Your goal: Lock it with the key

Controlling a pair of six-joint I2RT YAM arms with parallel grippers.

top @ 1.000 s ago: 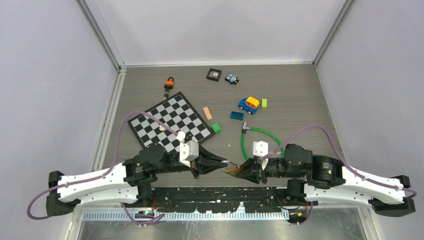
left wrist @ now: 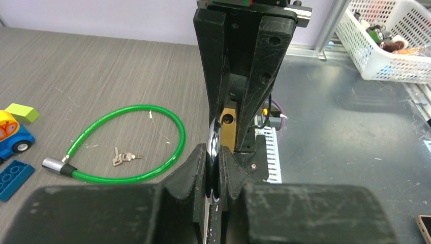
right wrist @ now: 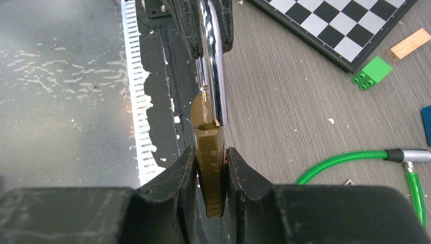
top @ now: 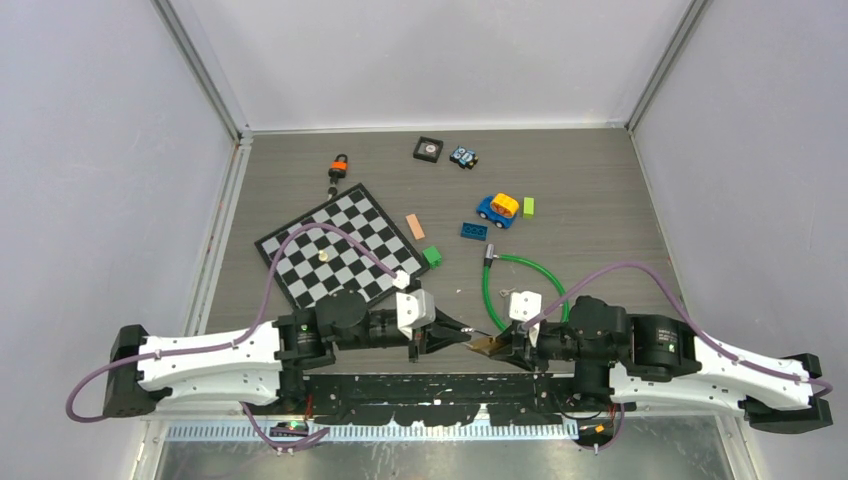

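Note:
A brass padlock body point(right wrist: 209, 168) is held in my right gripper point(top: 490, 345), shut on it. My left gripper point(top: 458, 330) is shut on the chrome shackle point(right wrist: 218, 76), which stands at the brass body's end, lined up along it in the right wrist view; whether it is seated in its holes I cannot tell. The two grippers face each other low in the middle. Small keys point(left wrist: 122, 157) lie on the table inside a green cable lock point(left wrist: 127, 109); I cannot see a key at the padlock.
A chessboard point(top: 340, 245), green brick point(top: 432, 256), blue brick point(top: 474, 230), wooden block point(top: 415, 225), toy car point(top: 497, 211) and small black items lie further back. The table's rear and right side have free room. A white basket point(left wrist: 381, 61) stands off to the side in the left wrist view.
My left arm has moved right and slightly down, toward the right gripper. The right gripper and padlock body have shifted slightly right and down.

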